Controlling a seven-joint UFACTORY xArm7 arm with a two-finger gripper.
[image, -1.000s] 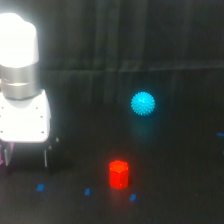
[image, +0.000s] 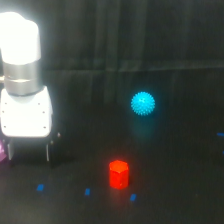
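Observation:
At the left edge, my white gripper (image: 29, 157) points down, with its two thin dark fingers wide apart. No object shows between them. A red block (image: 119, 175) stands on the dark table, right of the gripper and nearer the camera. Farther back on the right sits a spiky bright blue ball (image: 143, 103), well apart from the gripper. Part of a pink thing (image: 2, 150) shows at the left edge, near the left finger; the rest is cut off, and whether they touch cannot be told.
Small blue marks (image: 87, 191) dot the dark table at the front, and another blue mark (image: 220, 134) shows at the right edge. Open table lies between the gripper, the red block and the ball. A dark curtain (image: 120, 40) hangs behind.
My gripper has shifted slightly up in the picture and a touch to the right. The red block and the blue ball have stayed where they were.

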